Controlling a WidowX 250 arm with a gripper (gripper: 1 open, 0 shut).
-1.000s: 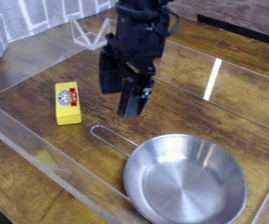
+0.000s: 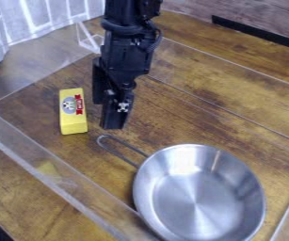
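My black gripper (image 2: 113, 105) hangs open above the wooden table, its fingers low and just right of a yellow block (image 2: 72, 119) with a small label on it. Nothing shows between the fingers. A steel pan (image 2: 197, 193) sits at the lower right, its thin wire handle reaching up-left toward the area below the gripper.
A clear plastic barrier (image 2: 65, 184) crosses the lower left of the table. White curtain-like material and a light container stand at the upper left. The wooden surface (image 2: 229, 104) to the right of the arm is clear.
My gripper has moved left, toward the yellow block, over the last second. The block and pan have not moved.
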